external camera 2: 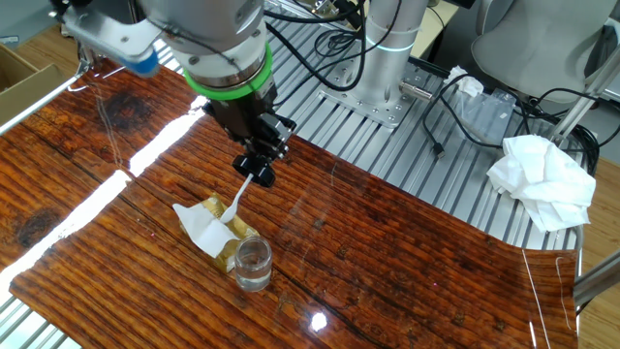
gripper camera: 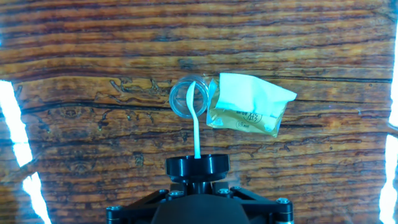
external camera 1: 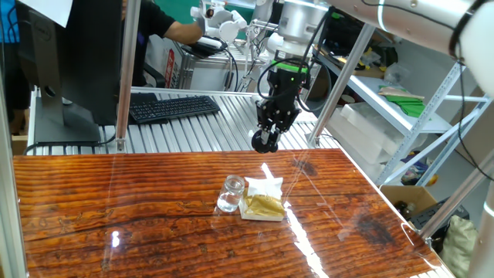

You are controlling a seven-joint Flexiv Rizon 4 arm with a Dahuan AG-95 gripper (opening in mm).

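A slim white spoon sticks out of my gripper, which is shut on its handle end. In the second exterior view the spoon points down from the gripper, above the table. A clear glass jar with some clear liquid stands upright and open. Close beside it lies a gold packet with white tissue coming out of its top. From the wrist, the spoon's bowl overlaps the jar in the picture; the exterior views show the gripper well above and behind it.
The glossy brown wooden table is otherwise clear, with bright reflections. Behind it, a slatted metal surface carries a keyboard and a monitor. Crumpled white cloth or paper lies beyond the table. Upright metal posts flank the space.
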